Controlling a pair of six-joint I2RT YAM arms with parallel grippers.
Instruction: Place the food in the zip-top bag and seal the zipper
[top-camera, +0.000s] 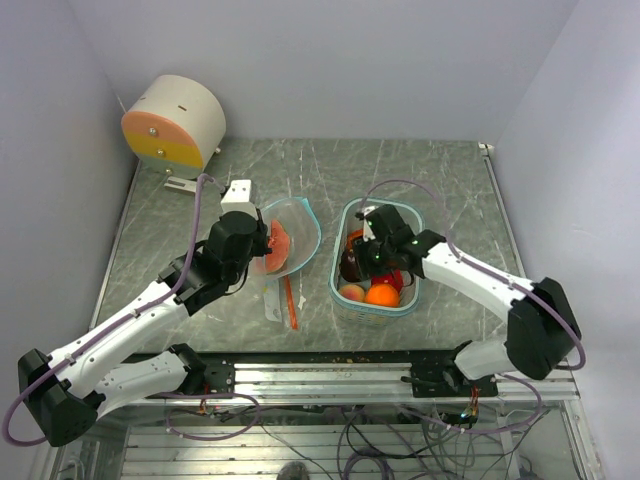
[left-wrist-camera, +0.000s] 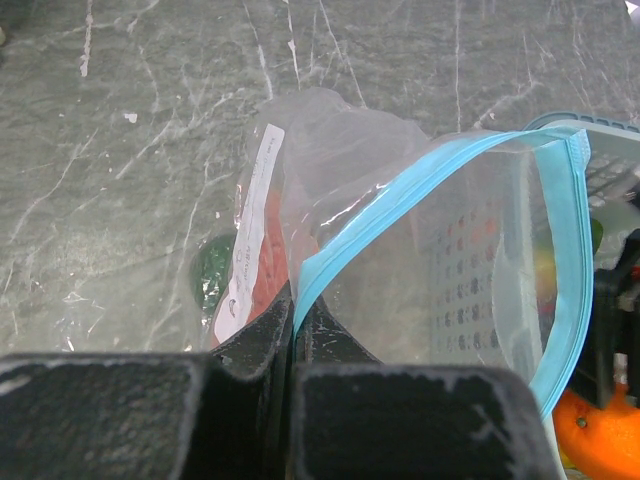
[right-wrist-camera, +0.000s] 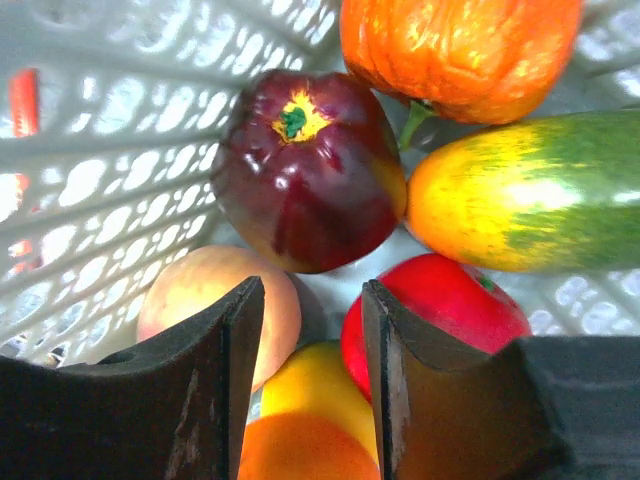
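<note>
The clear zip top bag (top-camera: 302, 228) with its blue zipper (left-wrist-camera: 400, 195) stands mouth open toward the basket. My left gripper is shut on the bag's edge by the zipper. Inside the bag lies a red wedge (top-camera: 278, 247) with a dark green rind. My right gripper points down into the food basket (top-camera: 338, 290). Its fingers stand some way apart; whether they touch any food cannot be told. Around them are a dark purple fruit (right-wrist-camera: 305, 180), a peach (right-wrist-camera: 205, 295), a red fruit (right-wrist-camera: 440, 300) and a yellow-orange piece (right-wrist-camera: 310, 440).
An orange pumpkin-like piece (right-wrist-camera: 465, 50) and a yellow-green long vegetable (right-wrist-camera: 530, 195) lie farther inside the basket. A round orange (top-camera: 382, 295) is at its front. The bread-bin-like box (top-camera: 175, 120) stands back left. Bare table lies behind the bag and basket.
</note>
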